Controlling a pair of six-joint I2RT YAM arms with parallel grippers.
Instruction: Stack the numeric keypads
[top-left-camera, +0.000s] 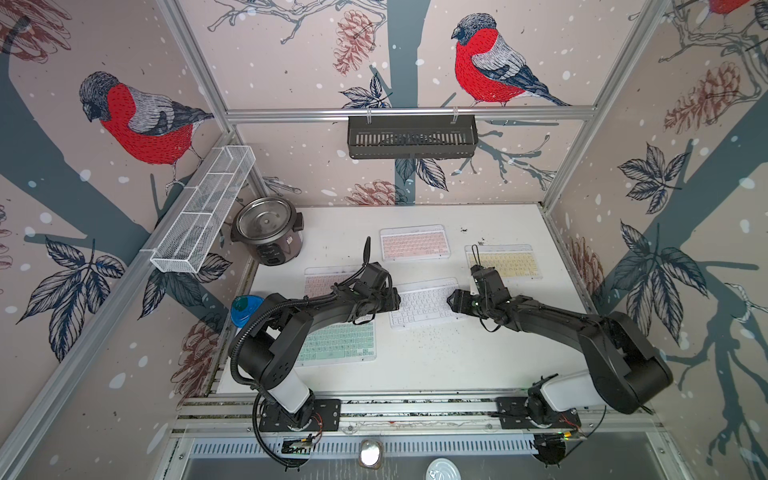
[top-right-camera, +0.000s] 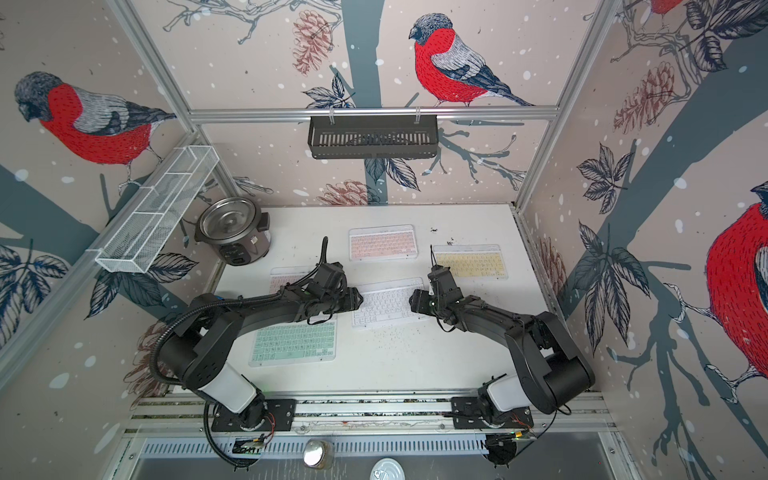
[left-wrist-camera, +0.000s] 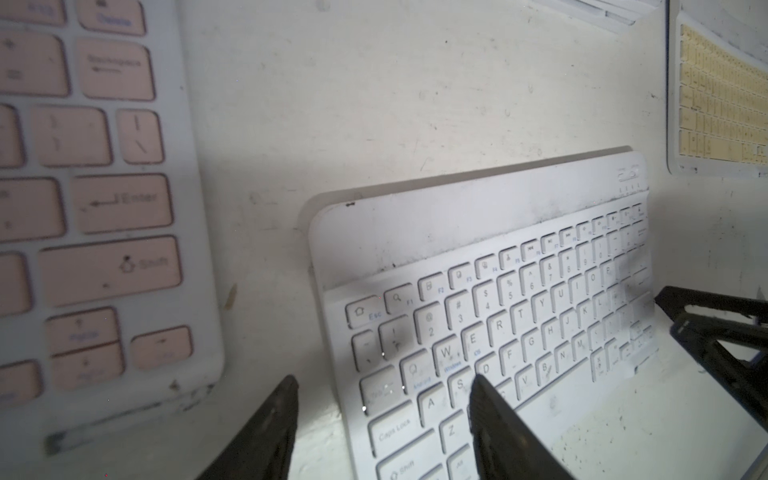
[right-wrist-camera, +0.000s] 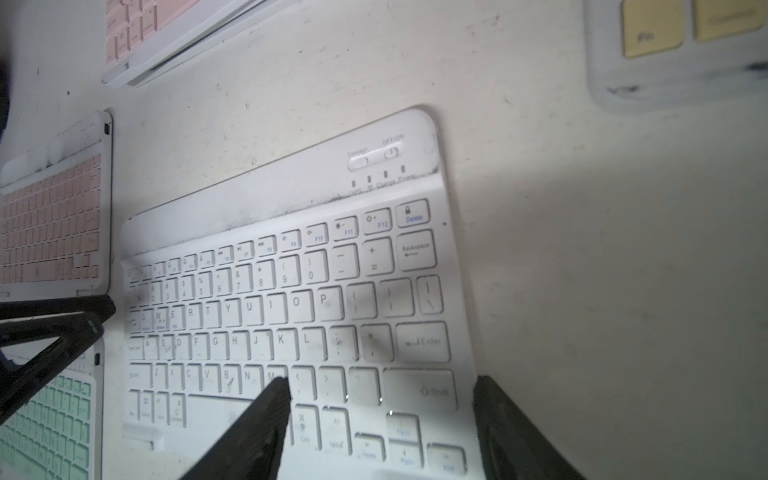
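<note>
A white keyboard (left-wrist-camera: 512, 320) lies at a slight slant in the middle of the table. My left gripper is at its left end, the keyboard's left edge running between fingers that stand apart; whether they pinch it does not show. My right gripper stands part open at the keyboard's right end. One of its fingers (right-wrist-camera: 264, 424) is over the keys and the other is close by the right edge. A pink keyboard (top-left-camera: 414, 242) is at the back, a yellow one (top-left-camera: 516, 260) at back right. Another pink keyboard (left-wrist-camera: 104, 200) and a green one (top-left-camera: 336, 344) lie left.
A rice cooker (top-left-camera: 268, 229) stands at the back left, with a blue object (top-left-camera: 245, 309) in front of it. A white wire rack (top-left-camera: 204, 209) hangs on the left side and a dark basket (top-left-camera: 412, 137) at the back. The table's front right (top-left-camera: 480, 360) is clear.
</note>
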